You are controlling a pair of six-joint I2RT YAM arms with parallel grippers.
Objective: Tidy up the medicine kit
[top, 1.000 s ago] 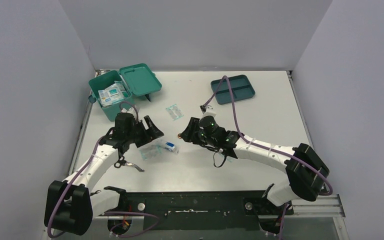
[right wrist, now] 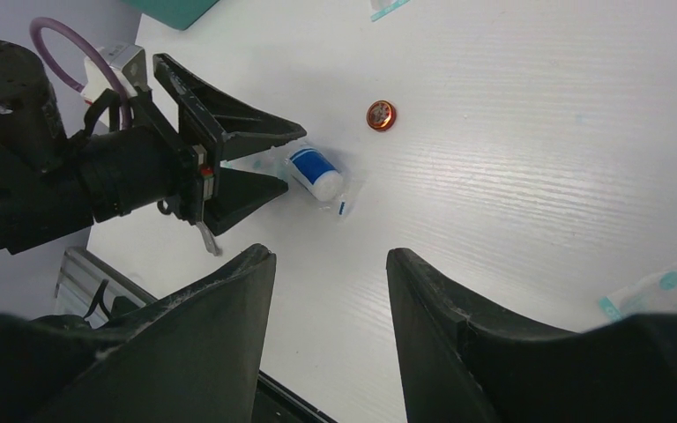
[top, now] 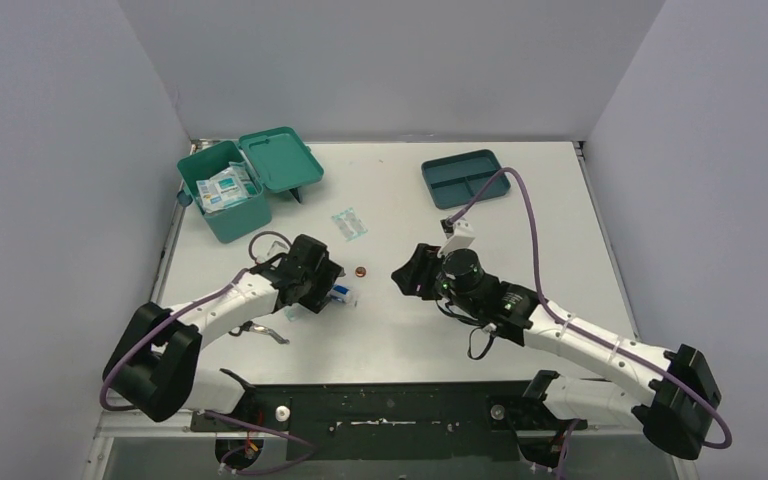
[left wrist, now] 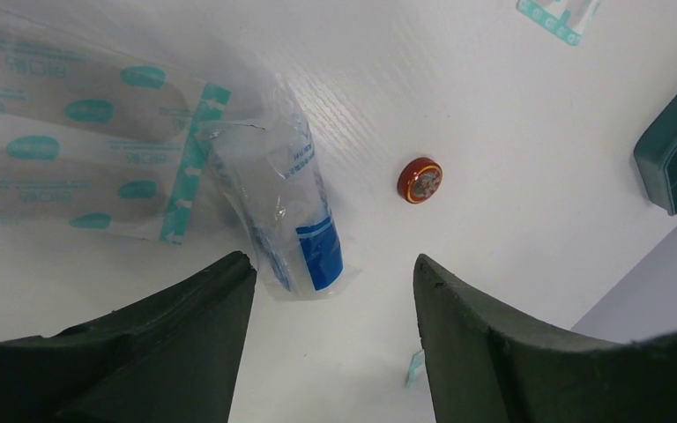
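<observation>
A white bottle with a blue label in a clear bag [left wrist: 282, 203] lies on the table, just ahead of my left gripper, whose fingers stand apart with nothing between them. Close to the bottle is a small brown-and-red round tin [left wrist: 420, 181]. My right gripper is over the table's middle, also open and empty. The green medicine box [top: 232, 222] at the back left has its lid folded back and holds several packets [top: 224, 187]. A clear packet with teal print [left wrist: 88, 123] lies beside the bottle, partly hidden by the left arm from above.
Scissors [top: 265, 331] lie under and in front of the left arm. Another teal-printed packet [top: 350, 224] rests near the box lid [top: 282, 160]. A dark green divided tray [top: 466, 180] stands at the back right, with bare table around it.
My left gripper has moved right and over the bagged bottle, now covering part of it from above. The right gripper has drawn back to the right, away from the round tin.
</observation>
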